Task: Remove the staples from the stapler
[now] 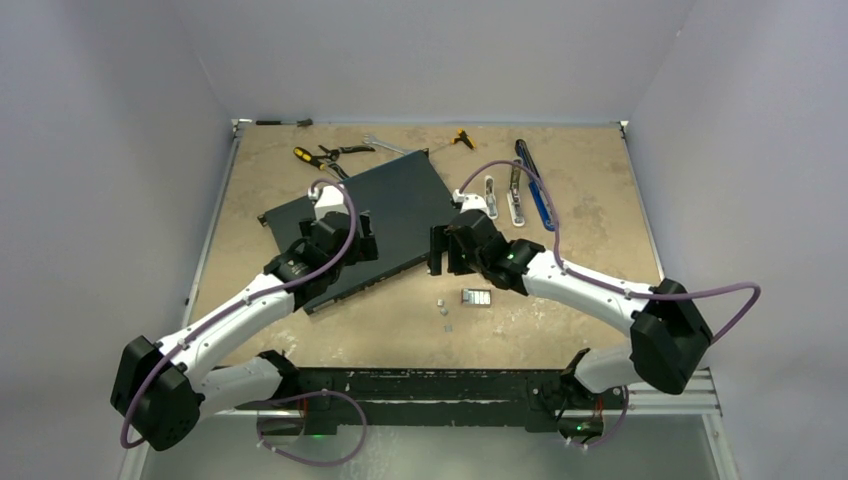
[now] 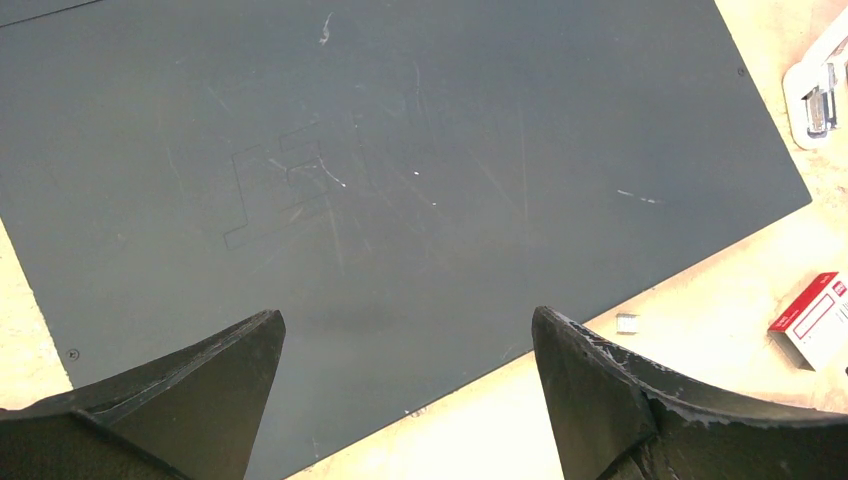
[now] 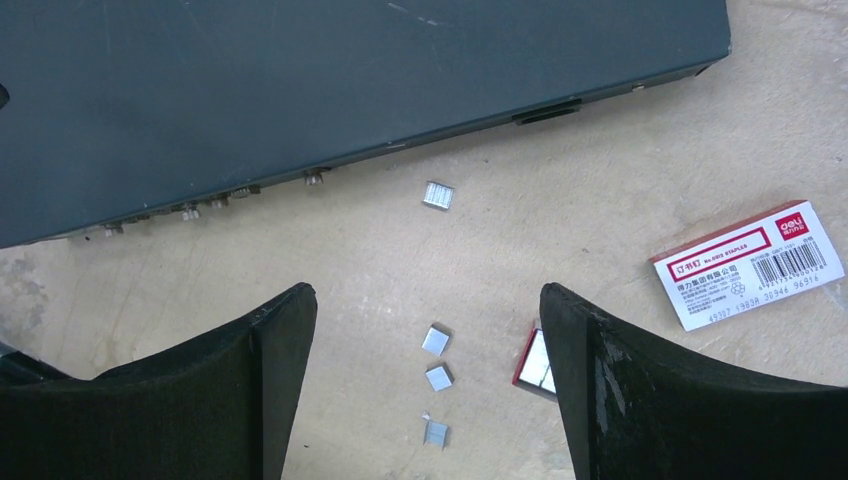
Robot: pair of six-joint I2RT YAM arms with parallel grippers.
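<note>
My left gripper (image 1: 336, 240) hangs open over the dark panel (image 2: 420, 150), empty between its fingers. My right gripper (image 1: 452, 250) is open above the beige surface by the panel's front edge, also empty. White staplers (image 1: 490, 200) (image 1: 515, 205) and a long blue stapler (image 1: 543, 200) lie at the back right; part of a white one (image 2: 815, 100) shows in the left wrist view. A red-and-white staple box (image 3: 748, 263) lies below the panel in the right wrist view, with small staple strips (image 3: 437, 195) and a partly hidden box (image 3: 535, 360).
Pliers (image 1: 307, 156), a wrench (image 1: 385, 142) and other tools line the back edge. The large panel covers the middle and left of the table. The front right is mostly clear.
</note>
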